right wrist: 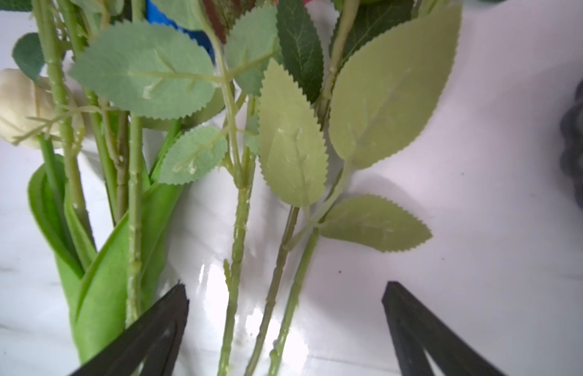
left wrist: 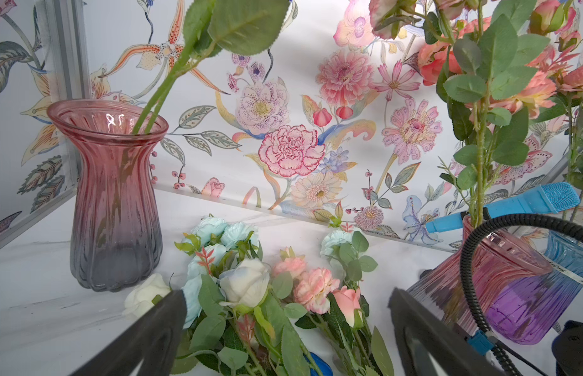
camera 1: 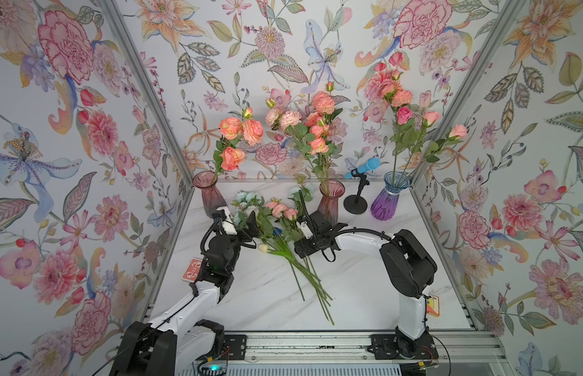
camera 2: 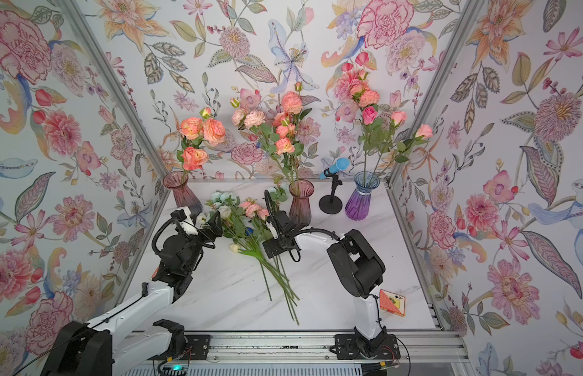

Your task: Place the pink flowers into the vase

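Pink flowers [left wrist: 316, 289] lie on the table among pale blue and white blooms, heads toward the back wall and stems toward the front. My right gripper is open above the bundle; several green stems [right wrist: 238, 269] pass between its fingers without being gripped. My left gripper stands open over the left of the bundle, with flowers below and beyond its fingers. Three vases hold flowers: a pink-grey vase [left wrist: 116, 206] at back left, another pink-grey vase [camera 1: 329, 199] in the middle, and a blue-purple vase [camera 1: 389, 197] on the right.
A blue microphone on a black stand [camera 1: 355, 203] is between the middle and right vases. Cards [camera 1: 191, 269] lie at the left, with a card box [camera 2: 392, 302] at front right. Bare table shows at the front.
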